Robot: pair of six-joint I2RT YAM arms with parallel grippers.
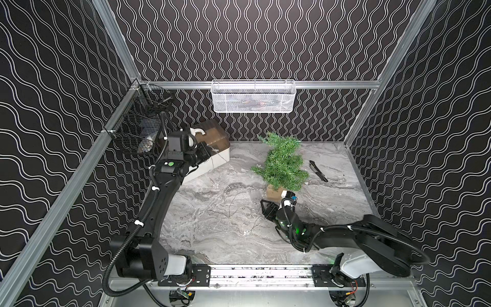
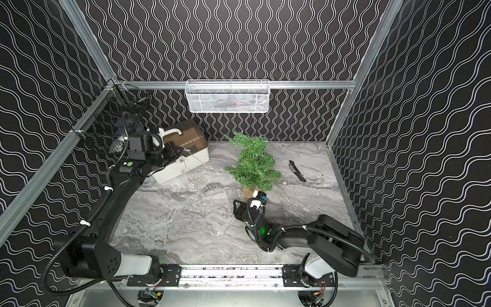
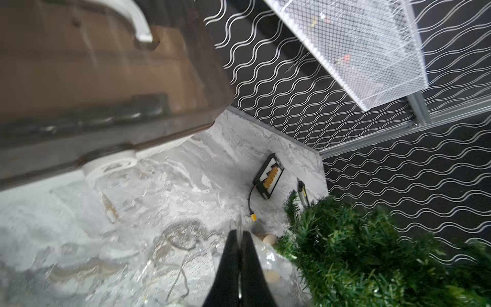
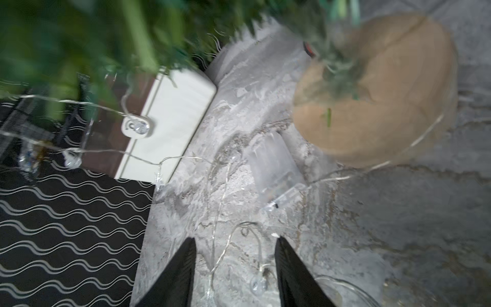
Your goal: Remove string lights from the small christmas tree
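The small green tree (image 1: 280, 161) leans over its wooden base (image 4: 378, 87) at the middle right of the table. My left gripper is shut over the storage box's side of the table, with a thin pale wire near its tips. My right gripper stands open just in front of the tree's base, nothing held between its fingers. Thin wires of the string lights (image 4: 127, 152) run past the right gripper and lie in loops on the marble table.
A storage box (image 2: 184, 161) with a brown lid stands at the back left. A black tool (image 2: 296, 170) lies right of the tree. A white mesh basket (image 1: 253, 97) hangs on the back wall. The table's front middle is mostly clear apart from wires.
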